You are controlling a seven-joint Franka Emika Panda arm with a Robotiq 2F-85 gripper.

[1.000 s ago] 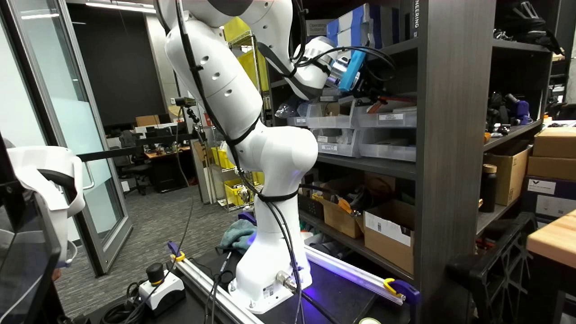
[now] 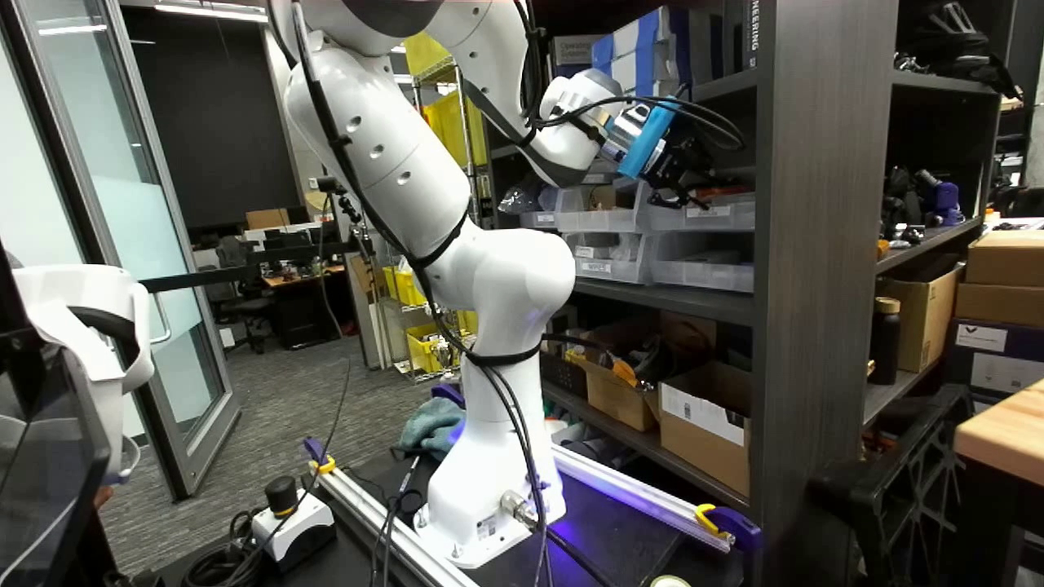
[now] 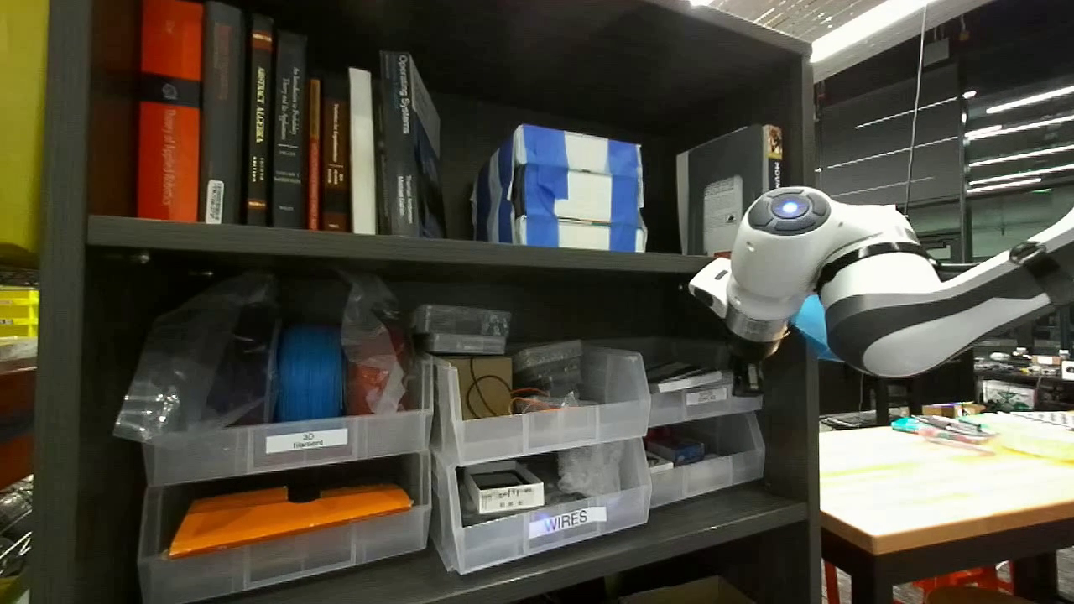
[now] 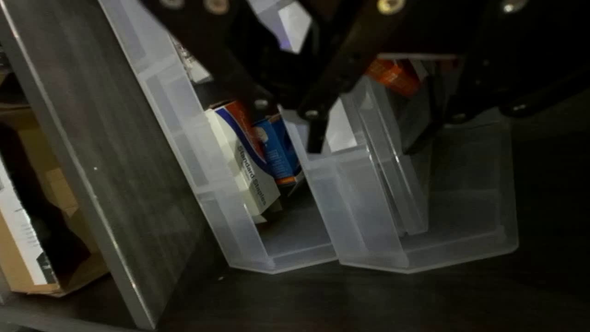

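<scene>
My gripper is part open over the upper clear bin [image 4: 365,216] in the wrist view. Its fingertips stand apart, and I see nothing clasped between them. An orange item [image 4: 396,75] and a clear flat case [image 4: 406,188] lie in that bin, partly hidden behind the fingers. In exterior view 2 the gripper [image 3: 747,377] points down at the front of the upper right bin [image 3: 695,413]. Exterior view 1 has the dark gripper [image 2: 675,191] in front of the same bin's label.
The lower bin holds a staples box [image 4: 246,160] and a blue box [image 4: 278,149]. A shelf side panel [image 3: 805,302] stands close to the arm's right. More bins [image 3: 544,433] adjoin on the left, with the upper shelf board [image 3: 403,242] above.
The gripper has moved a little right and down in exterior view 1, now overlapping the upper bin's front. The red-orange item seen there before is now largely covered.
</scene>
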